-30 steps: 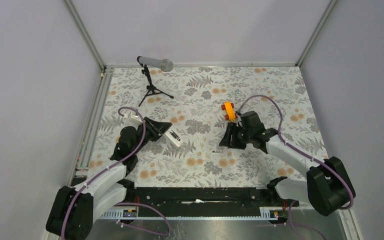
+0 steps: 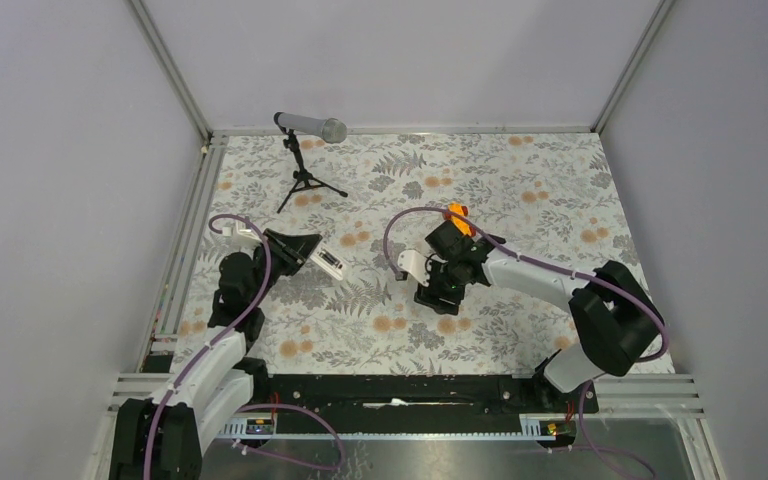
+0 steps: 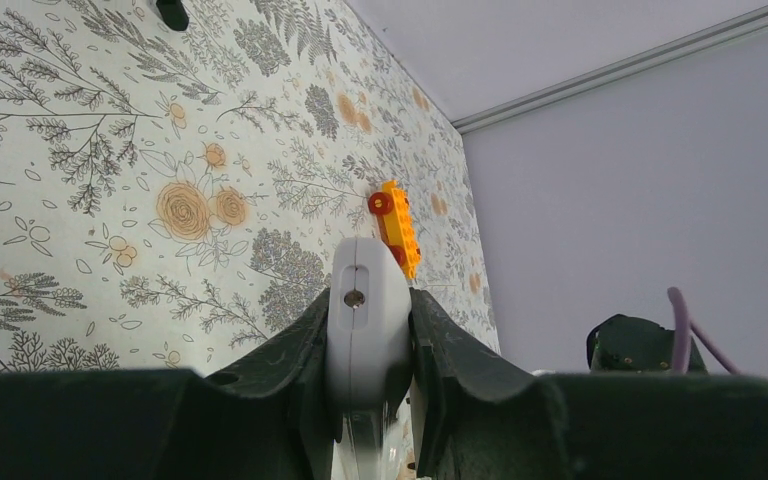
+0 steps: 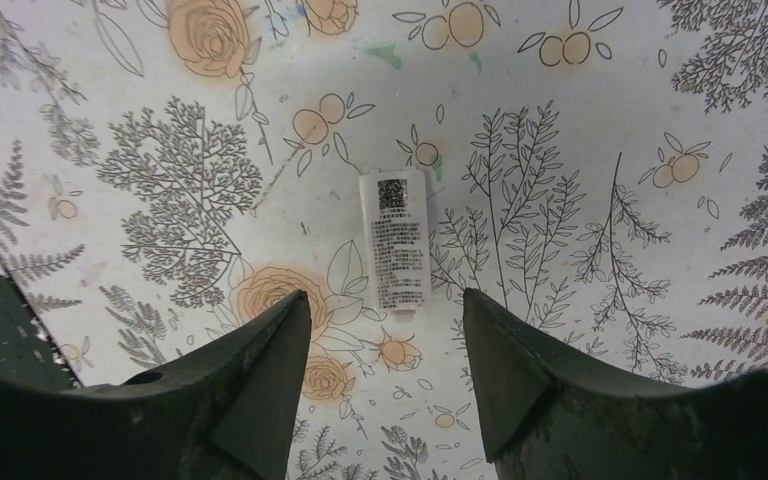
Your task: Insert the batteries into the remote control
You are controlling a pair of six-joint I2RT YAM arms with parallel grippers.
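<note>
The white remote control (image 2: 327,260) is held in my left gripper (image 2: 302,252), which is shut on it; in the left wrist view the remote's pale end (image 3: 368,320) rises between the dark fingers. My right gripper stands open over the table, pointing down. Just beyond its fingertips in the right wrist view lies a small flat white item with a printed label (image 4: 395,240); in the top view it is hidden under that gripper. I cannot tell from its look whether it holds the batteries.
A yellow toy car (image 2: 458,214) with red wheels lies behind the right arm. A grey tube on a black tripod (image 2: 310,127) stands at the back left. The middle and back right of the patterned table (image 2: 530,160) are mostly clear.
My right gripper has swung left and toward the near edge, turning to hang over the small white item. My left gripper, with the remote, has shifted slightly left.
</note>
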